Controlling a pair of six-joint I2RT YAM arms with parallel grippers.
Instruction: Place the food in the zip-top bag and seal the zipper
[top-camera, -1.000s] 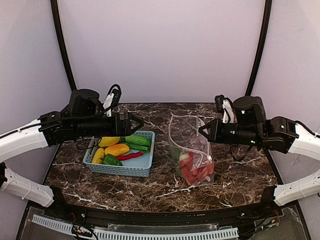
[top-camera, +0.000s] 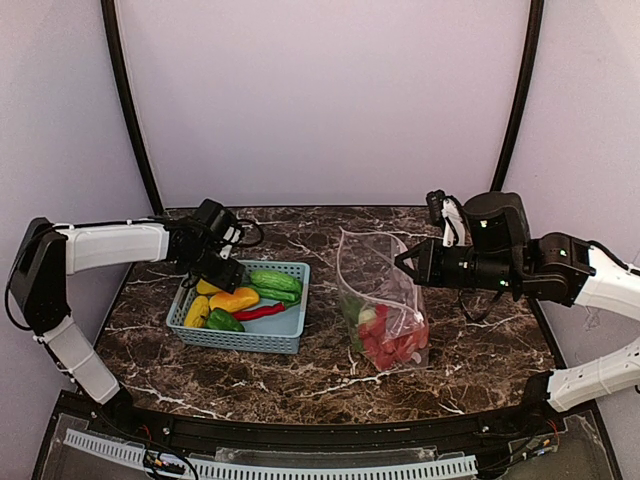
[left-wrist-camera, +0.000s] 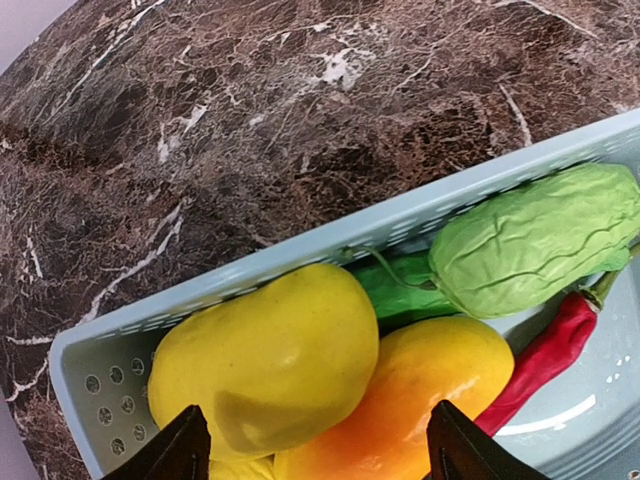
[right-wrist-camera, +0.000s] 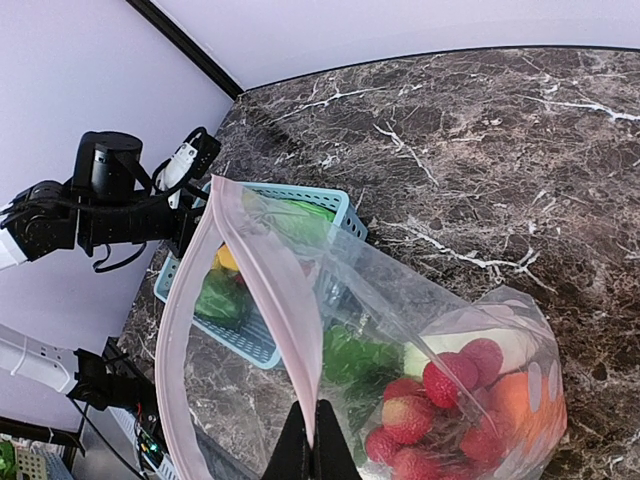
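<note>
The clear zip top bag (top-camera: 385, 300) stands mouth-up right of centre, with red fruit (right-wrist-camera: 440, 405) and some green and pale food inside. My right gripper is shut on the pinkish zipper rim of the bag, which runs between its fingertips. Over the blue basket (top-camera: 240, 340) my left gripper is open, pointing down. Its fingers (left-wrist-camera: 182, 450) stand apart above a yellow pepper-like piece (left-wrist-camera: 275, 360) and an orange-yellow one (left-wrist-camera: 440, 375), with nothing held.
Also in the basket lie a red chili (top-camera: 258, 311), a ridged green vegetable (top-camera: 273, 280), a dark green pepper (top-camera: 224, 320) and a yellow piece (top-camera: 197, 312). Bare marble tabletop (top-camera: 322, 290) separates basket and bag.
My left gripper has swung left and down from above the basket's back, tilting to point into its left part. The right arm and bag have barely moved.
</note>
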